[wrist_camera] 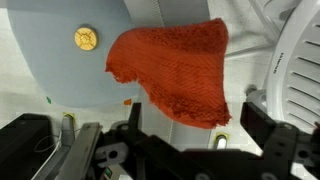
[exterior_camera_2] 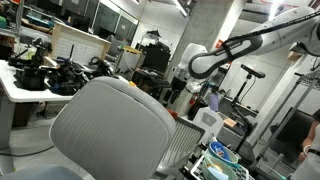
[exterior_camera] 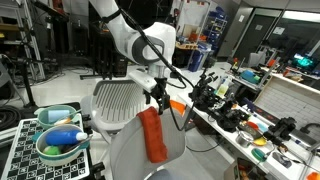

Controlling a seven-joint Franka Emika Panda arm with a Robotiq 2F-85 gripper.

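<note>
A red-orange cloth (exterior_camera: 153,135) hangs over the top edge of a grey chair back (exterior_camera: 128,155) in exterior view 1. Seen from the wrist, the same cloth (wrist_camera: 180,70) lies across the chair's edge below my gripper, its lower part reaching in between the two fingers. My gripper (exterior_camera: 157,103) is above and close to the cloth's top end. In the wrist view the dark fingers (wrist_camera: 262,125) stand wide apart at the bottom, so the gripper is open. Whether a finger touches the cloth cannot be told. The cloth is mostly hidden in exterior view 2.
Another light grey chair (exterior_camera: 118,100) with a slatted back stands directly behind. A green-rimmed basin (exterior_camera: 62,145) with several items sits at the left on a dark rack. Cluttered white worktables (exterior_camera: 285,105) lie to the right.
</note>
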